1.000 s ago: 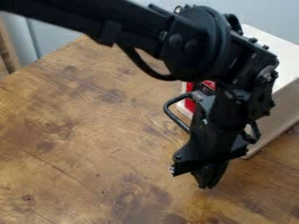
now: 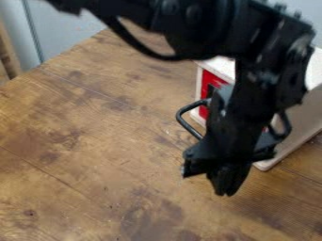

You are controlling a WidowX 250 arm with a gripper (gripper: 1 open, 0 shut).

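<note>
My black gripper [image 2: 227, 181] hangs low over the wooden table at the right of the camera view, fingers pointing down and shut, with nothing seen between them. Behind it stands a white box-like object [image 2: 295, 143] with a red front panel [image 2: 208, 81]. The arm and its cable loop cover much of this object, so its front is mostly hidden.
The wooden table [image 2: 88, 141] is bare across the left and middle. A pale wall stands behind its back left edge.
The upper arm has risen and shifted, partly out of the frame. The gripper has moved slightly, staying low in front of the box.
</note>
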